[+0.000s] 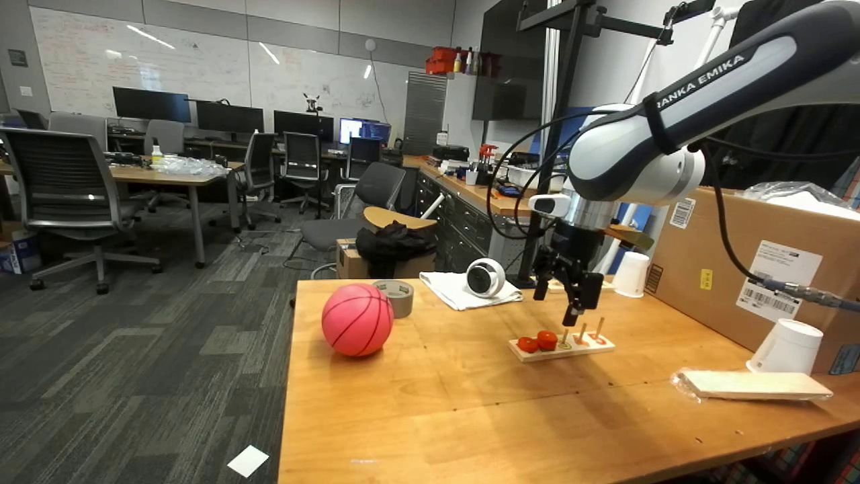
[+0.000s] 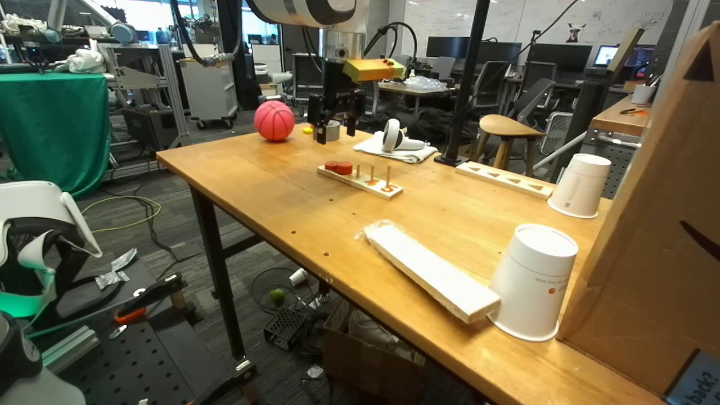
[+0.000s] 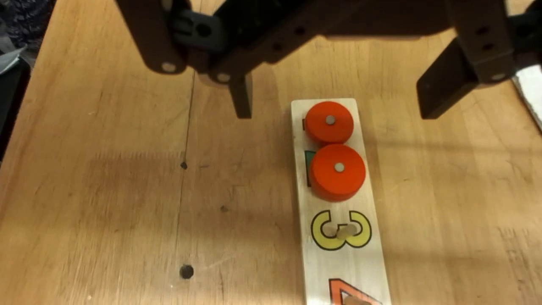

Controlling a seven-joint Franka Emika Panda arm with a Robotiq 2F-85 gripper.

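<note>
A pale wooden peg board printed with numbers lies flat on the table. Two red discs, a far one and a near one, sit side by side on its pegs at one end. The 3 and 4 pegs stand bare in the wrist view, and in exterior view 1 the last peg is bare too. Above the board hangs my gripper, open, its fingers wide apart with nothing between them. From the wrist camera, the fingers straddle the end that carries the discs, without touching it.
A pink ball and a tape roll stand toward the left. Behind lie a white cloth and a white VR controller. Upturned cups, a wrapped plank and a cardboard box fill the right side. The front table is clear.
</note>
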